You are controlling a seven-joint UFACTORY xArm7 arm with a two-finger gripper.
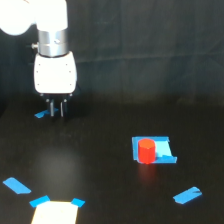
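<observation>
A red cylinder-like object (pixel 147 151) stands upright at the right of centre, within a patch outlined in blue tape (pixel 151 138). At the far left, well away from the red object, hangs my gripper (pixel 56 107), pointing down from a white arm. Its two dark fingers show a small gap between them, narrower than before, and nothing is seen in that gap.
A pale square (pixel 54 213) with blue tape at its corners is cut off by the bottom edge. Loose blue tape strips lie at the left (pixel 16 186) and lower right (pixel 187 195). The dark surface between is clear.
</observation>
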